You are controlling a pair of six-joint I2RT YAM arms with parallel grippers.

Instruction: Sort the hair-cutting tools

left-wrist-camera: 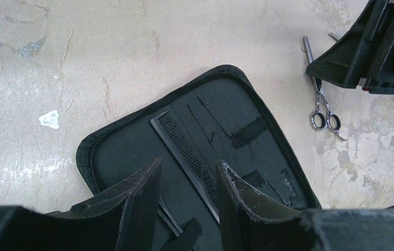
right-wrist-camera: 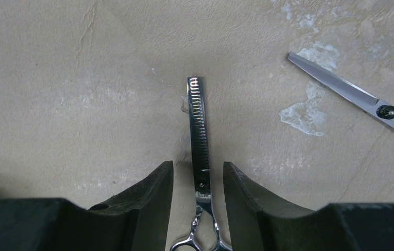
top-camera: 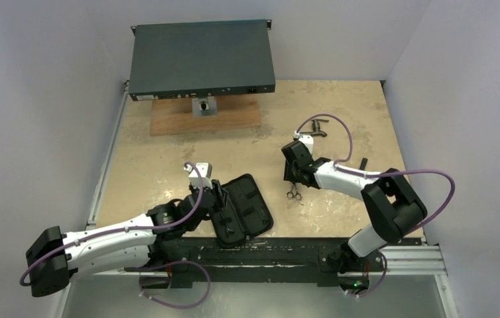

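My right gripper [top-camera: 290, 173] is open over thinning scissors [right-wrist-camera: 199, 136], whose blade lies between its fingertips in the right wrist view. A second pair of scissors [right-wrist-camera: 357, 97] lies to the right there. My left gripper hangs, part open, over the black zip case [top-camera: 254, 205], which holds a black comb [left-wrist-camera: 182, 151] and a slim metal tool [left-wrist-camera: 171, 219] partly under a strap. The left wrist view shows the thinning scissors [left-wrist-camera: 321, 110] beside the case, under the right gripper.
A dark angled tool [top-camera: 315, 132] lies at the back right, a black-handled item [top-camera: 363, 163] near the right side. A dark panel [top-camera: 201, 56] on a wooden board [top-camera: 168, 119] fills the back left. The table's middle is fairly clear.
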